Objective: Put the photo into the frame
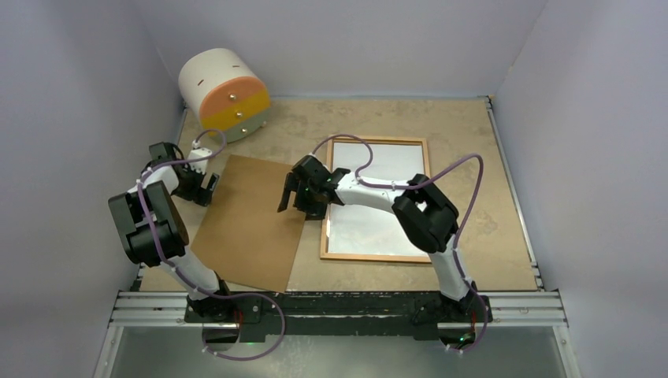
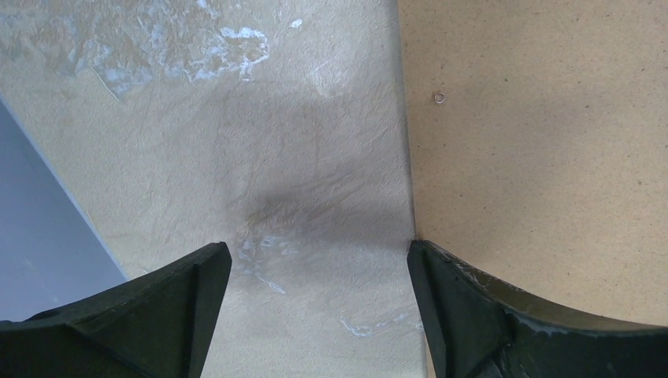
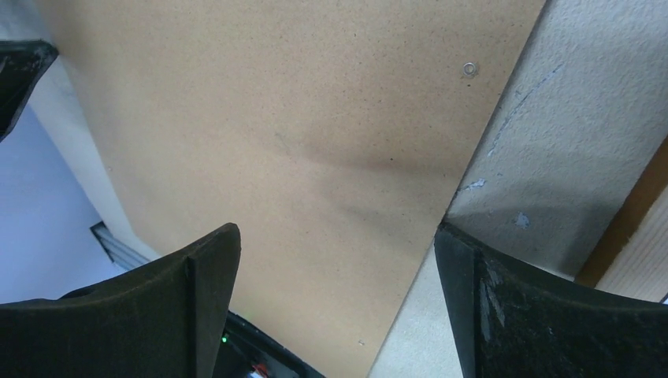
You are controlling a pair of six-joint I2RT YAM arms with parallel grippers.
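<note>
A tan board (image 1: pixel 244 236) lies left of the wooden frame (image 1: pixel 374 257), which holds a white sheet (image 1: pixel 366 232). My left gripper (image 1: pixel 207 186) is at the board's left edge; in the left wrist view its right fingertip meets that edge, and its fingers are apart with only bare tabletop between them. My right gripper (image 1: pixel 294 194) is over the board's right side; in the right wrist view (image 3: pixel 337 232) it stands open, its right fingertip at the board's edge, nothing held. Whether the board is a photo or a backing cannot be told.
A drum-shaped drawer box (image 1: pixel 224 90) stands at the back left, near my left gripper. The tabletop (image 1: pixel 473 197) is free at the right. Walls close in on the back and both sides.
</note>
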